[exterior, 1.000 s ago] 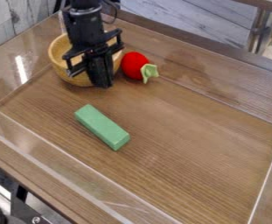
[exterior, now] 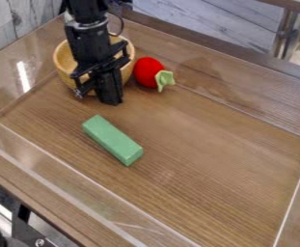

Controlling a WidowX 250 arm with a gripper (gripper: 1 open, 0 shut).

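Observation:
My black gripper [exterior: 98,89] hangs at the upper left, over the front of a yellow-tan bowl [exterior: 68,60], hiding much of it; its fingers look close together, though whether anything is between them is hard to see. Right of the bowl lies a red object with a pale green top [exterior: 150,71], like a strawberry or tomato toy. A green rectangular block [exterior: 112,138] lies flat on the wooden table [exterior: 217,164], below the gripper.
The right and front of the table are clear. A pale wall and ledge [exterior: 268,17] edge the back right, and a dark curved object shows at the lower left corner.
My gripper has shifted slightly to the left. The red object and green block look unmoved.

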